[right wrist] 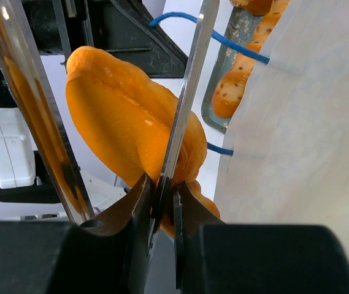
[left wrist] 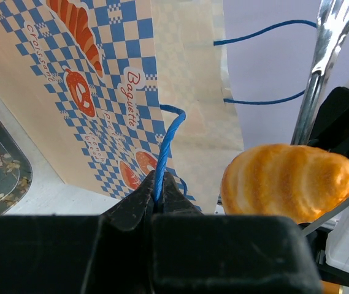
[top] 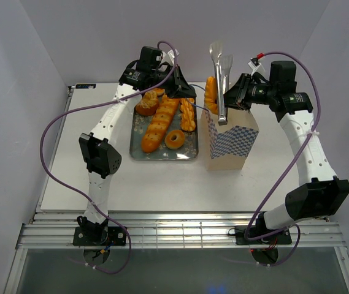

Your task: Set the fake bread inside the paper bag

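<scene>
The paper bag [top: 238, 144], with its blue checkered print [left wrist: 85, 86], stands on the table, tilted and turned. My left gripper is shut on the bag's blue cord handle [left wrist: 168, 138], which pulls taut toward the left in the top view. My right gripper is shut on metal tongs [top: 219, 79]. Golden fake bread [top: 210, 95] is held at my right gripper's fingertips, beside the tongs, above the bag's left rim rather than its middle. In the right wrist view, the bread [right wrist: 113, 110] is beside the bag's pale inner wall [right wrist: 303, 116].
A grey tray [top: 162, 156] left of the bag holds a long loaf [top: 159, 125], a ring-shaped bread [top: 175, 139], a braided bread [top: 187, 116] and other pieces. The front of the white table [top: 125, 190] is clear.
</scene>
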